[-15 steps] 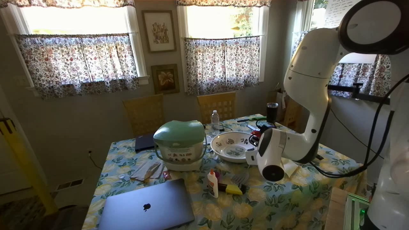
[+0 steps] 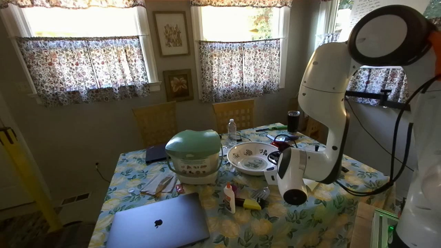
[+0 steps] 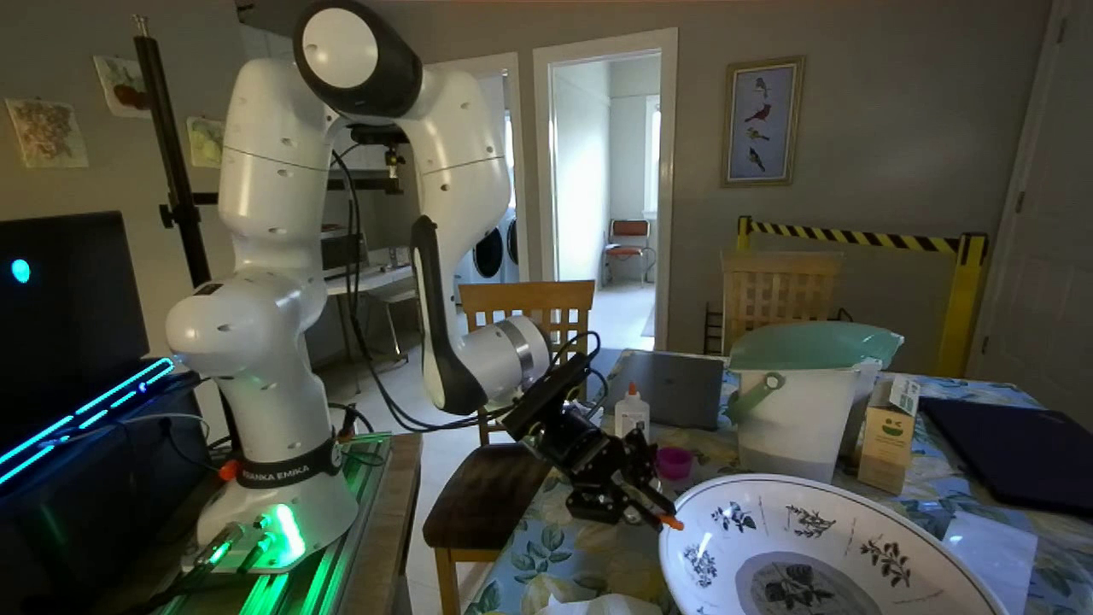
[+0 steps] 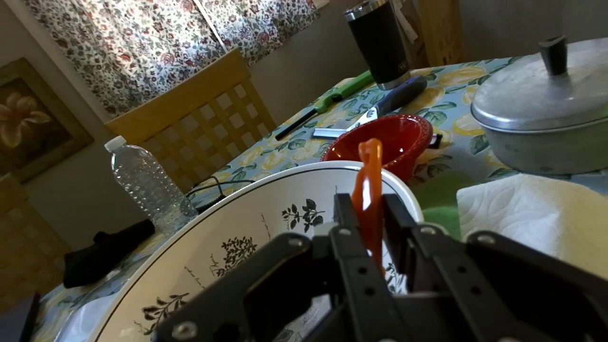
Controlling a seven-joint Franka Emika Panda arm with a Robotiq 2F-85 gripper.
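Observation:
My gripper is shut on a slim, shiny orange object [image 4: 370, 179], which sticks out beyond the black fingers in the wrist view. I cannot tell what kind of object it is. In exterior view 2 my gripper [image 3: 657, 508] is at the near-left rim of the large white bowl [image 3: 717, 502], its orange tip [image 3: 672, 523] pointing toward the bowl. Whether it touches the rim is unclear. The bowl [image 4: 228, 245] has dark plant drawings and a dark rim line. A red bowl [image 4: 393, 142] stands just past it. In exterior view 1 the arm mostly hides the fingers.
A lidded pot [image 4: 541, 114], a paper towel [image 4: 507, 216], a black tumbler [image 4: 379, 45] and a clear bottle [image 4: 151, 182] surround the bowls. A green-lidded bucket [image 2: 194, 157], a glue bottle [image 2: 229, 198] and a laptop [image 2: 159, 223] are elsewhere on the table.
In exterior view 1 the upper arm has shifted left and the hand sits slightly lower, tilted differently. The bowl and the bucket have stayed in place.

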